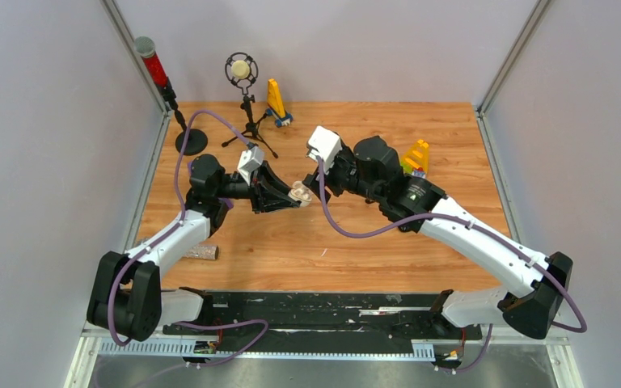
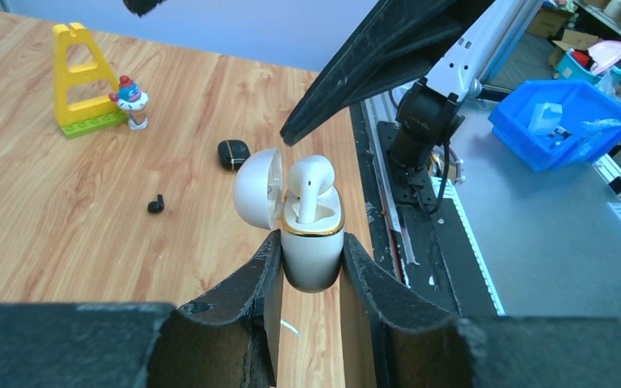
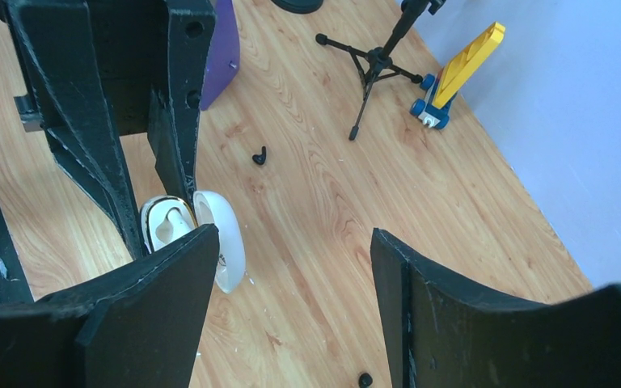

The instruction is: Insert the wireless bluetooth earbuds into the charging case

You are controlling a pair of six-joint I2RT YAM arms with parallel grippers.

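My left gripper is shut on the white charging case (image 2: 311, 267), holding it above the table. Its gold-edged body stands upright in the left wrist view, lid (image 2: 256, 190) hinged open to the left. A white earbud (image 2: 311, 179) shows at the case mouth, rounded head up and stem down; I cannot tell whether it is fully seated. From the right wrist view, the case's inside (image 3: 166, 220) is partly hidden. My right gripper is open, nothing between its fingers, one finger (image 3: 186, 263) overlapping the case in that view.
A black earbud (image 2: 155, 205) and a small black case (image 2: 233, 153) lie on the table. Behind stand a yellow toy frame (image 2: 81, 73) and a microphone tripod (image 1: 251, 125). Bare wood (image 1: 323, 263) lies in front of both grippers.
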